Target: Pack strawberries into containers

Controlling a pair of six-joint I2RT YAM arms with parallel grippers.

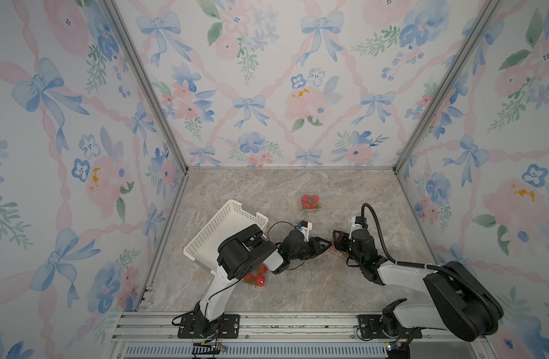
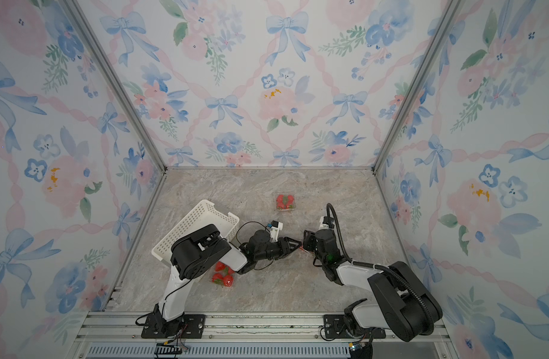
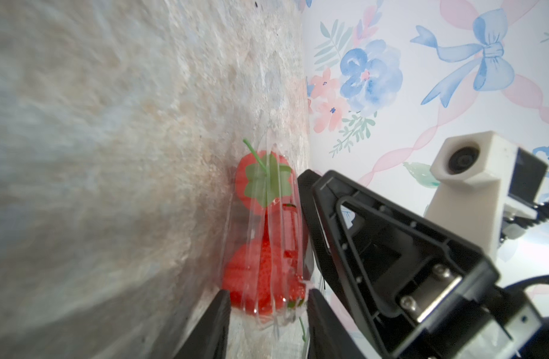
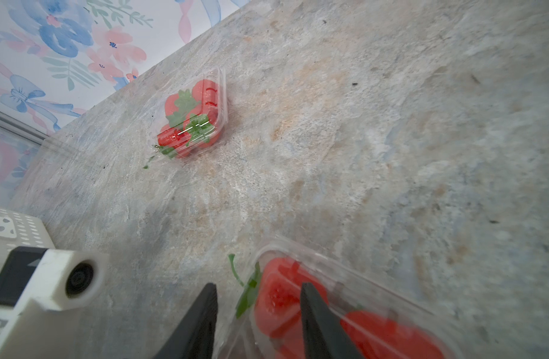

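A clear box of strawberries (image 3: pixel 262 251) lies on the table between my two grippers, mostly hidden under them from above. My left gripper is open, its fingers at the near end of that box in the left wrist view. From the other side my right gripper reaches the same box (image 4: pixel 280 299), its fingers apart over the box's edge; whether they touch it I cannot tell. A second filled box (image 1: pixel 309 201) stands alone farther back, and a third (image 1: pixel 256 276) sits under the left arm. Leafy green stems show among the berries.
A white perforated basket (image 1: pixel 205 230) stands at the left, partly behind the left arm. Bare table (image 1: pixel 364 185) lies open at the back right, and the front middle is clear too.
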